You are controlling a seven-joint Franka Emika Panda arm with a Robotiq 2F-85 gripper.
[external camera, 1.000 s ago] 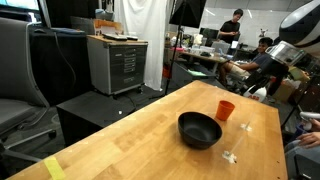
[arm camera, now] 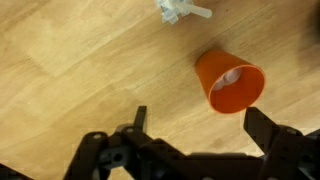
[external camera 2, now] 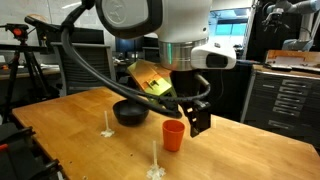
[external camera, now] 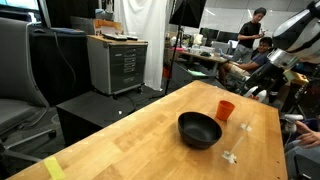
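An orange cup (arm camera: 212, 75) stands on the wooden table; in the wrist view its mouth faces me, and something pale lies inside. My gripper is open above the table, its two fingers apart and nothing between them. The cup shows just past the fingertips, nearer the right finger (arm camera: 258, 126). In the second exterior view the arm's white body fills the centre, with the cup (external camera 2: 173, 134) below the dark gripper parts. A black bowl (external camera: 199, 130) sits beside the cup, empty as far as I can see.
Two small white pieces with thin upright sticks stand on the table, one (external camera 2: 156, 172) near the cup and another (external camera 2: 107, 132) farther left. The table's left part (external camera: 120, 150) is bare. People and office furniture are in the background.
The arm at the right of the first exterior view has shifted slightly, its gripper end a little lower. Cup and bowl have stayed put. The standing person in the background has moved.
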